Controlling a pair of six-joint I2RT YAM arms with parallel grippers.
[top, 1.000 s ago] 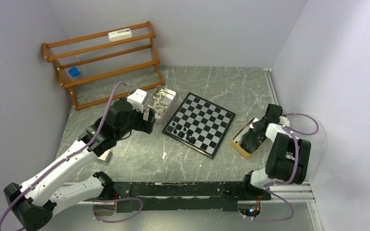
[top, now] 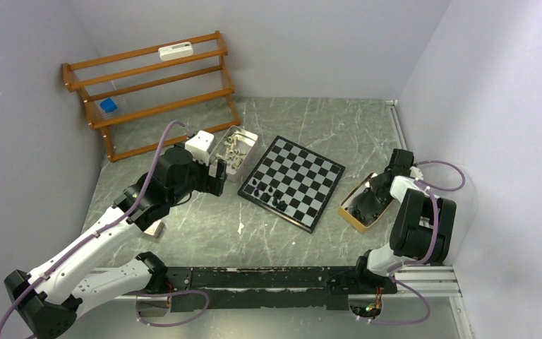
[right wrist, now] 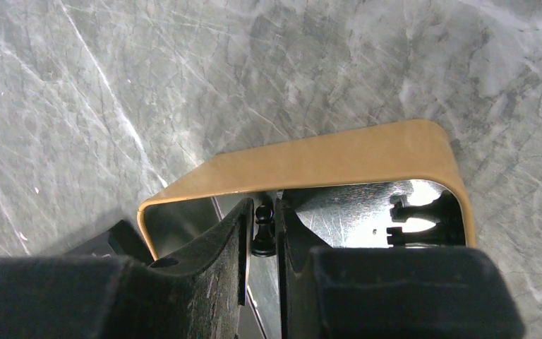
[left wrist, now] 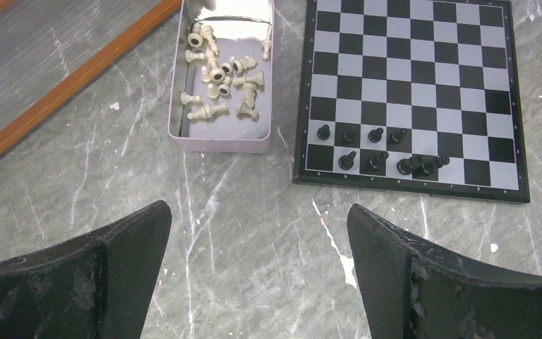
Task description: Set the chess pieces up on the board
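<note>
The checkered board [top: 291, 180] lies mid-table, with several black pieces [left wrist: 375, 159] standing near one edge. My right gripper is down at the tan box [right wrist: 324, 152], its fingers part open around an upright-looking black piece [right wrist: 263, 246]; whether they grip it is unclear. More black pieces [right wrist: 423, 212] lie in that box. My left gripper hangs open left of the board, with nothing between its fingers. A pale pink box [left wrist: 219, 145] holds several white pieces [left wrist: 208, 111].
A wooden rack [top: 148, 102] stands at the back left. Walls close in on the right beside my right arm. Bare marble table lies in front of the board and behind it.
My right arm has shifted slightly, its upper part a little higher in the top view. The left arm and the board look the same.
</note>
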